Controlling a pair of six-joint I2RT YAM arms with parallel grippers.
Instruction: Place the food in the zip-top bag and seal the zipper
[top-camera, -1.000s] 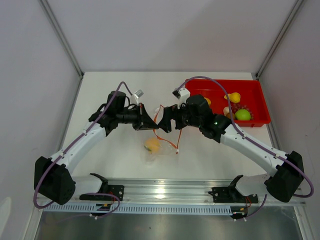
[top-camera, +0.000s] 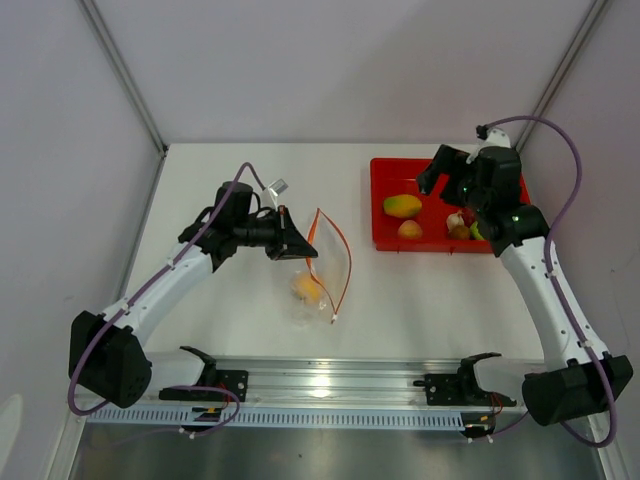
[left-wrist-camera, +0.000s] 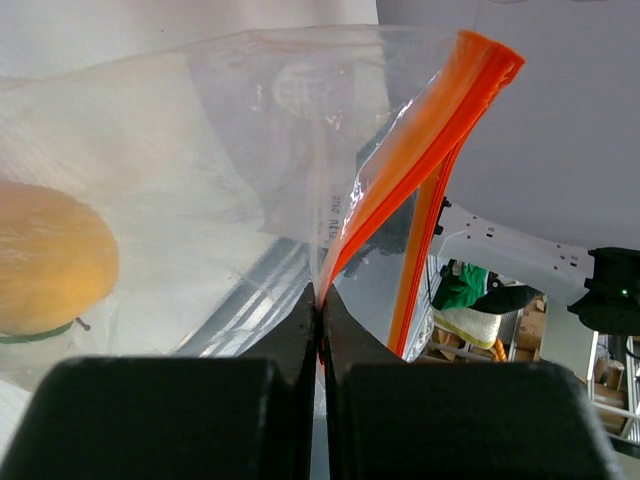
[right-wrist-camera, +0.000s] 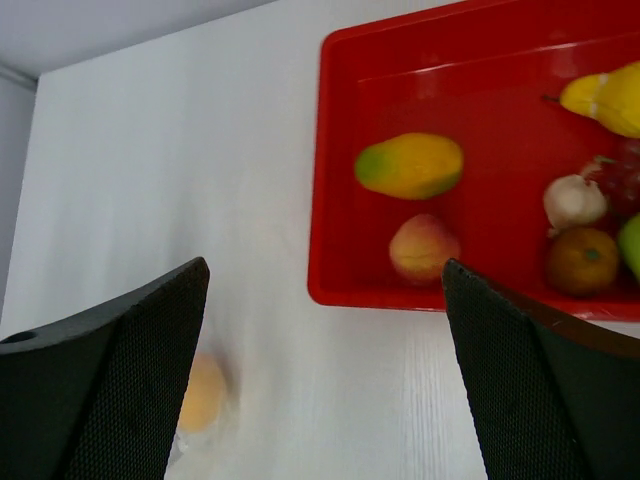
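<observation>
My left gripper (top-camera: 310, 255) is shut on the orange zipper edge (left-wrist-camera: 430, 150) of a clear bag (left-wrist-camera: 200, 160), which has an orange food item (left-wrist-camera: 50, 250) inside. The bag's mouth shows as a loop in the top view. My right gripper is open above the red bin (right-wrist-camera: 335, 120), with nothing between its fingers. In the bin are a mango (right-wrist-camera: 408, 165), a peach (right-wrist-camera: 423, 247), a yellow pear (right-wrist-camera: 605, 100), a garlic bulb (right-wrist-camera: 573, 202), grapes (right-wrist-camera: 620, 180), a brown round fruit (right-wrist-camera: 582, 260) and a green fruit.
The white table (top-camera: 200, 170) is clear at the back left and in the front right, below the bin. The bin stands at the back right, apart from the bag.
My right gripper has moved away from the bag, up and right, to over the bin. The bag's mouth has shifted slightly. My left gripper stays still.
</observation>
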